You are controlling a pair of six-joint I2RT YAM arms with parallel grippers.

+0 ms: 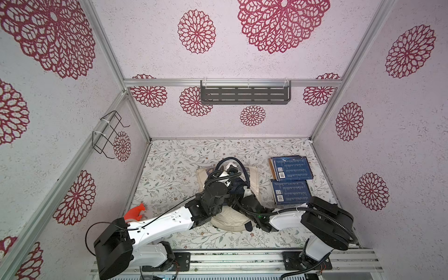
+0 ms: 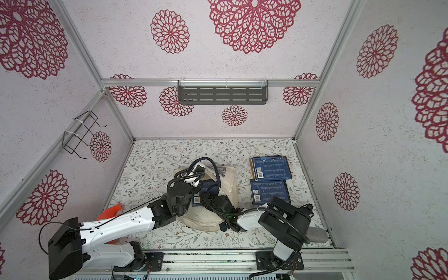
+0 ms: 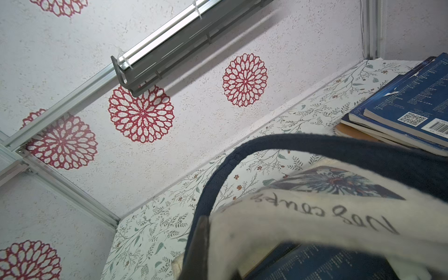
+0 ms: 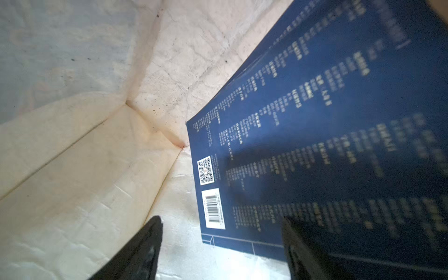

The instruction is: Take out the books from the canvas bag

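Observation:
The beige canvas bag [image 1: 229,220] lies in the middle of the table, its dark blue strap [image 3: 280,142] looping up at the back. My left gripper [image 1: 232,171] is shut at the bag's raised rim; its dark finger [image 3: 198,254] lies against the cloth, which hides the other finger. Inside the bag a dark blue book [image 4: 298,154] shows its barcode corner, with another cover edge behind it. My right gripper reaches into the bag, fingers apart. One finger is in front of the book's lower edge, the other over bag lining; nothing is gripped.
Blue books lie to the right of the bag, a far stack [image 1: 291,168] and a nearer one [image 1: 291,191]. An orange object [image 1: 134,212] is at the left edge. The table's back left is clear. A grey rack [image 1: 245,94] hangs on the back wall.

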